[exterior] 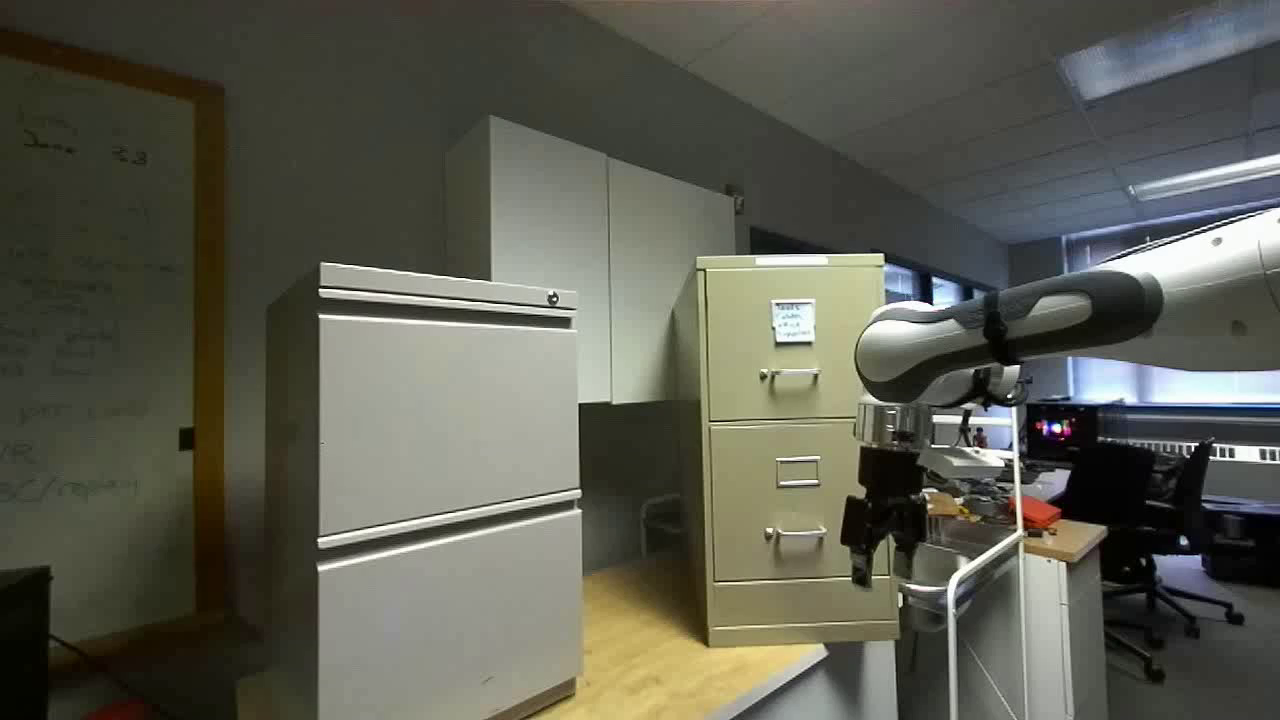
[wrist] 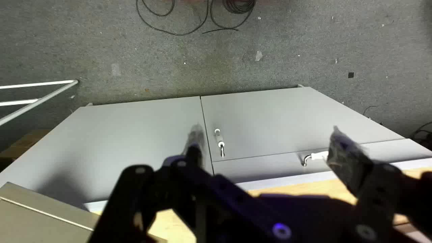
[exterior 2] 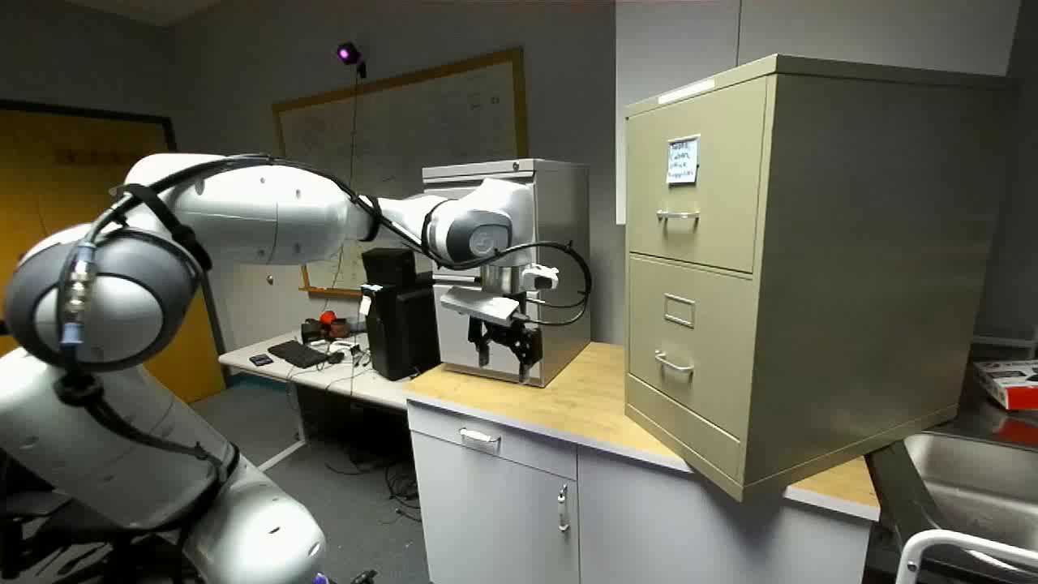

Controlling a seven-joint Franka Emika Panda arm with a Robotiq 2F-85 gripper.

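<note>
My gripper [exterior 2: 503, 365] hangs open and pointing down, in front of the wooden counter, with nothing between its fingers. In the wrist view its two fingers [wrist: 349, 160] stand wide apart above the grey base cabinet [wrist: 259, 121]. A beige two-drawer filing cabinet [exterior 2: 696, 248] stands on the counter to the right in exterior view 2, both drawers closed. The grey filing cabinet [exterior: 450, 420] also has its drawers closed; in exterior view 2 it is partly behind my arm. Below the counter, the base cabinet shows a drawer handle [exterior 2: 479, 437] and an upright door handle [exterior 2: 562, 508].
Bare wooden counter [exterior 2: 594, 389] lies between the two filing cabinets. A metal sink [exterior 2: 973, 487] and a white tubular frame [exterior: 986, 552] are near the beige cabinet. Black cables [wrist: 182, 32] lie on the floor. A desk [exterior 2: 282, 365] holds a black computer tower.
</note>
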